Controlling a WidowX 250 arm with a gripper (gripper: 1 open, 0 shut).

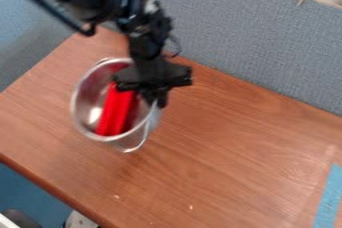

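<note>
A steel pot (91,102) with wire handles hangs tilted from the gripper over the left part of the wooden table, a red elongated object (115,112) lying inside it. The black gripper (158,102) is over the pot's right rim, pointing down, its fingers close together at that rim. The rim is between the fingers.
The wooden table (254,162) is clear to the right and front. A grey padded wall (254,42) runs along the back. A blue tape strip (329,194) lies at the right edge.
</note>
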